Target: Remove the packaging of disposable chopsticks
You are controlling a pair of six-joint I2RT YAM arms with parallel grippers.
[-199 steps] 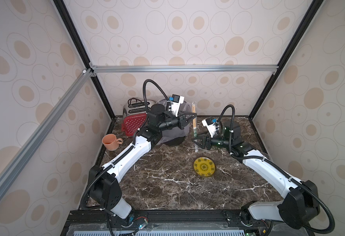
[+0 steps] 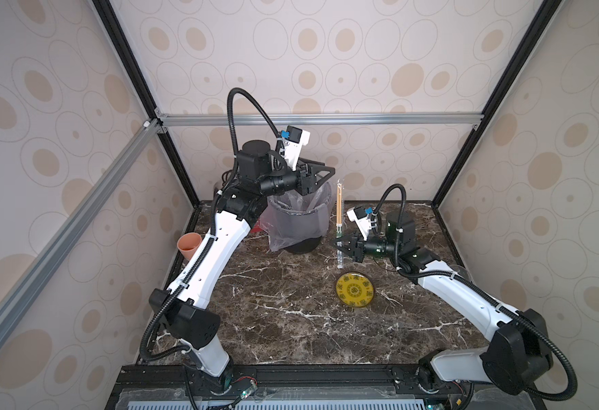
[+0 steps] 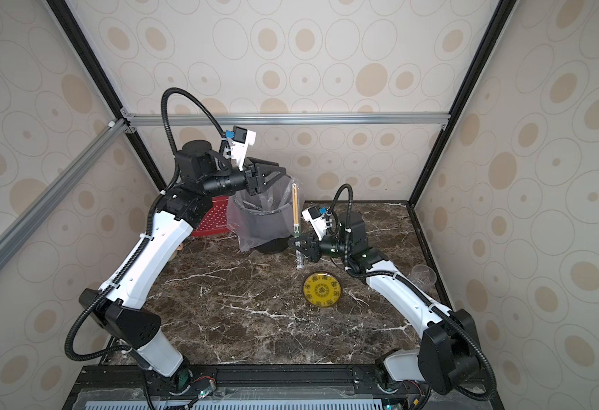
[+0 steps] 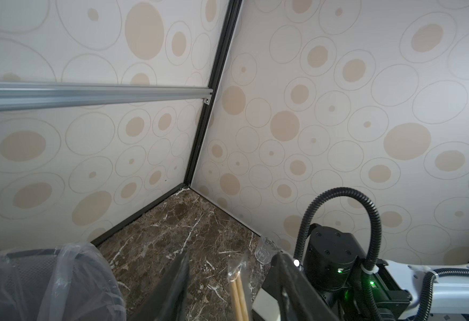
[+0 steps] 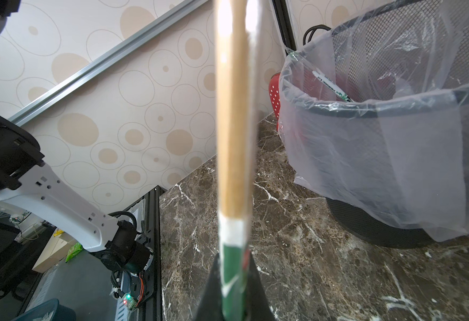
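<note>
Upright in the air stands a pair of pale chopsticks (image 2: pixel 339 205) in a clear sleeve with a green and white printed band. My right gripper (image 2: pixel 344 248) is shut on the lower part of this package; the clear end of the sleeve hangs below the fingers. In the right wrist view the package (image 5: pixel 233 133) rises from between the fingertips, blurred by nearness. Loose clear film shows above the chopstick tops (image 4: pixel 235 277) in the left wrist view. Up and to the left of those tops, apart from them, my left gripper (image 2: pixel 326 173) is open with nothing between its fingers.
A bin (image 2: pixel 299 218) lined with a clear bag stands behind, under the left gripper; a printed wrapper (image 5: pixel 330 84) lies inside it. A yellow plate (image 2: pixel 354 289) is in front of the right gripper. An orange cup (image 2: pixel 189 244) stands at left. The front tabletop is clear.
My left gripper has moved up and slightly left, away from the top of the package. The right gripper and the chopsticks have barely shifted.
</note>
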